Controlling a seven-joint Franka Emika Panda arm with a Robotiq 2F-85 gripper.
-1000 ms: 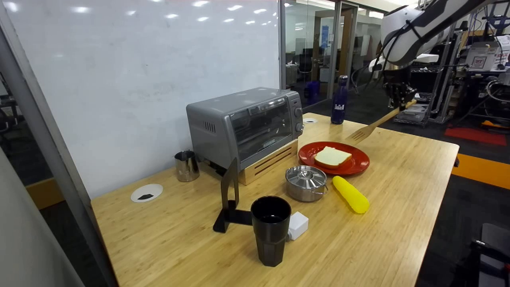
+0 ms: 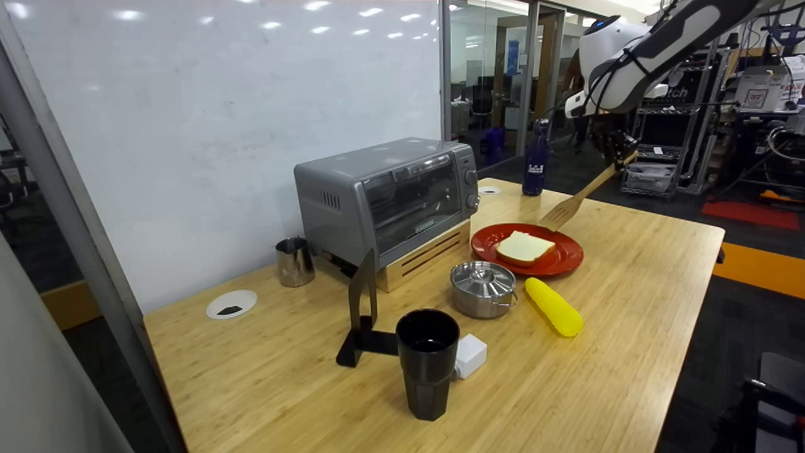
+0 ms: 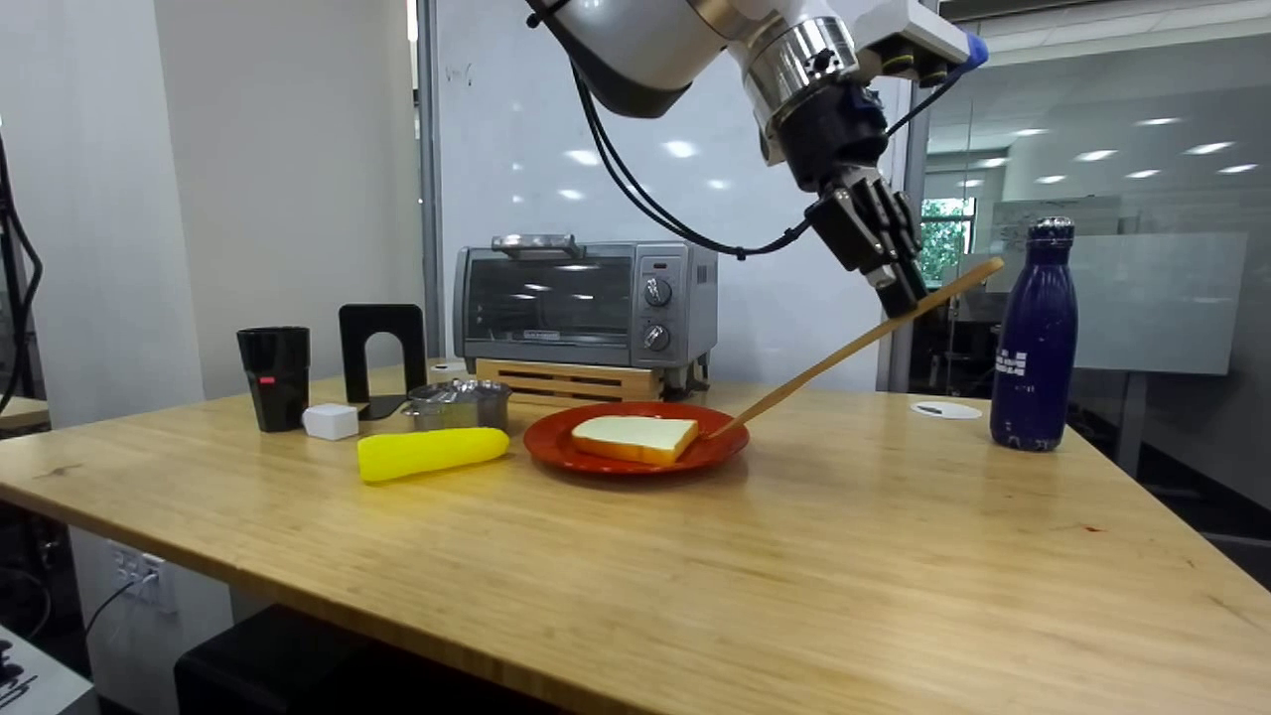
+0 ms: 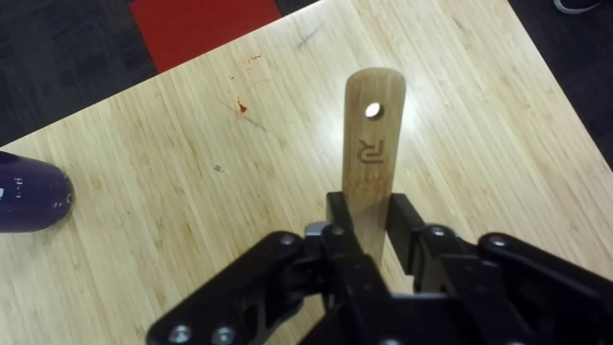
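A wooden spatula point(image 2: 597, 182) slants down from my gripper point(image 3: 908, 308), its slotted blade low at the far edge of the red plate point(image 2: 567, 259). In the wrist view the handle point(image 4: 372, 135) runs between the two black fingers, which are close against its sides; its holed end sticks out past them. My gripper is shut on the handle. On the plate lies a slice of bread point(image 3: 634, 435), with the blade's tip near its edge in exterior view 2. Whether the tip touches bread or plate, I cannot tell.
A dark blue bottle point(image 3: 1034, 346) stands beyond the spatula. Near the plate are a lidded steel pot point(image 2: 483, 290), a yellow object point(image 2: 555, 306) and a grey toaster oven point(image 2: 392, 197). A black cup point(image 2: 427, 362) stands nearer exterior camera 1. Bare table lies before the plate.
In exterior view 1 the arm and spatula have moved left, bringing the blade closer to the bread and over the plate's edge. Plate and bread have stayed put.
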